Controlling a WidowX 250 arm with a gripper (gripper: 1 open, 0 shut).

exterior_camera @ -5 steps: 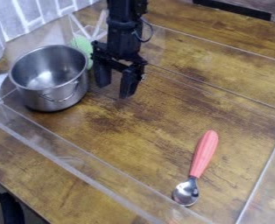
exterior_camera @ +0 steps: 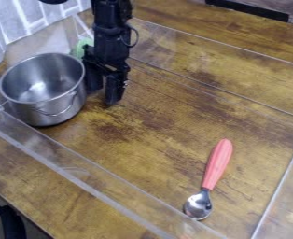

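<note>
A black robot gripper (exterior_camera: 105, 84) reaches down from the top, its fingertips low beside the right rim of a steel pot (exterior_camera: 43, 103) on the left of the wooden table. Whether the fingers are apart or closed is hard to make out. A spoon with a pink handle (exterior_camera: 217, 161) and metal bowl lies at the lower right. A pale green object (exterior_camera: 84, 47) is partly hidden behind the gripper.
Clear plastic walls border the work area. The middle and right of the wooden table (exterior_camera: 199, 84) are bare apart from the spoon.
The gripper has moved left, closer against the pot, and the pot has shifted slightly left and toward the camera. The spoon has not moved.
</note>
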